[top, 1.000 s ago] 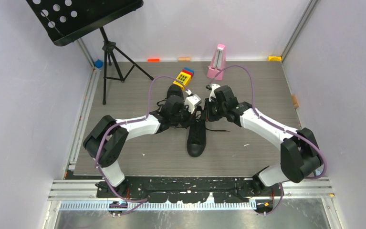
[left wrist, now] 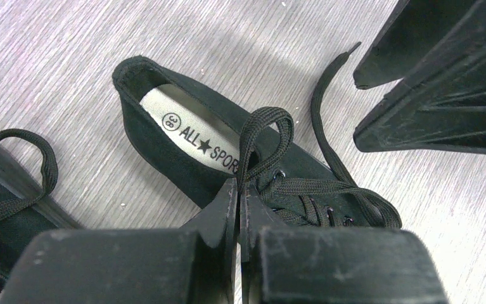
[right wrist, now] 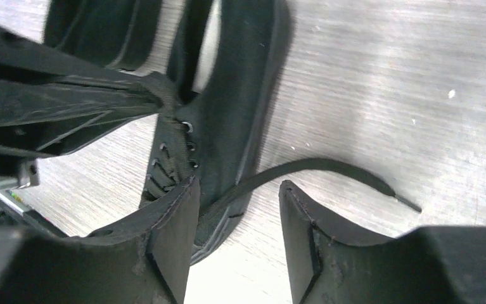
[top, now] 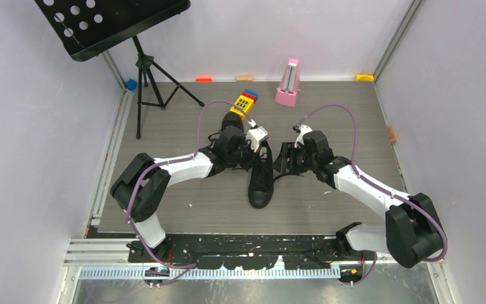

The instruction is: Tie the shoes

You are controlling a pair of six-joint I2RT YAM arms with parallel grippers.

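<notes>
A black shoe (top: 260, 187) lies toe toward the front, its insole reading ALL SPORT in the left wrist view. My left gripper is shut on a black lace loop (left wrist: 267, 123) standing above the laced eyelets. A loose lace end (right wrist: 332, 166) runs out to the right over the tabletop. My right gripper is part open above the shoe's right side, over that lace, its fingers apart with nothing clearly held. The second shoe (top: 231, 119) lies behind my left arm, partly hidden.
Toy blocks (top: 243, 106) and a pink metronome (top: 287, 88) stand at the back. A black music stand (top: 145, 62) stands at back left. The table (top: 329, 209) is clear at front left and right.
My right gripper has moved right and toward the front, away from the left gripper, which has stayed in place.
</notes>
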